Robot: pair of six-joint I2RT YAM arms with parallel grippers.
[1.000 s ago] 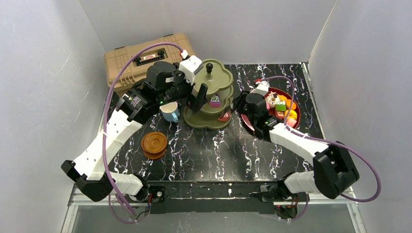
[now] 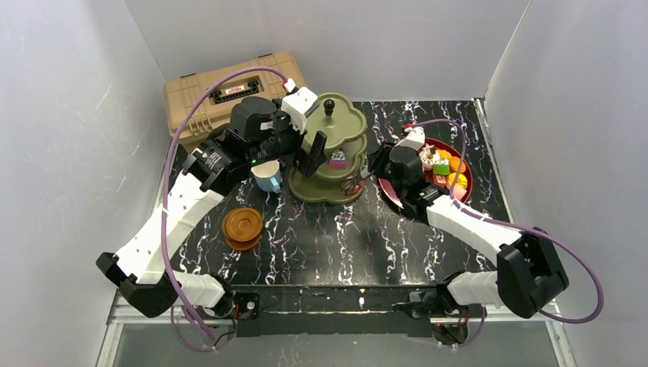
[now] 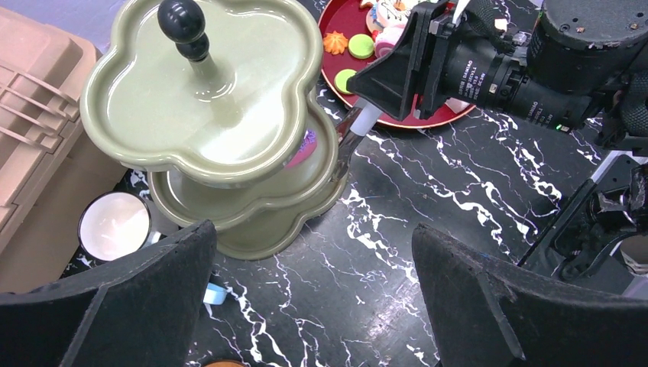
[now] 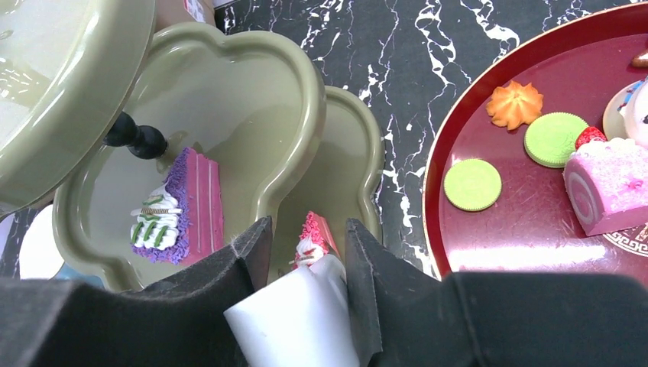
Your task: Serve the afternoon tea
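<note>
A three-tier green cake stand [image 2: 345, 121] stands at the back middle. Its middle tier carries a pink-purple cake slice [image 4: 195, 206]. On the lower tier is a red cake piece [image 4: 317, 229], partly hidden by a white-handled tool [image 4: 294, 321] between my right gripper's fingers; whether these are closed on it is unclear. My right gripper [image 2: 373, 168] is at the stand's right side, the tool reaching down to the lower tier. My left gripper [image 2: 312, 157] hangs open at the stand's front left, nothing between its fingers.
A red tray [image 4: 527, 245] of sweets lies on the right. A blue cup [image 2: 267, 180] stands left of the stand, a tan case [image 2: 199, 99] behind it. Brown coasters [image 2: 243, 226] lie front left. The front middle of the table is clear.
My right arm has shifted slightly, with the tool now over the red piece on the lower tier. The left arm has not moved.
</note>
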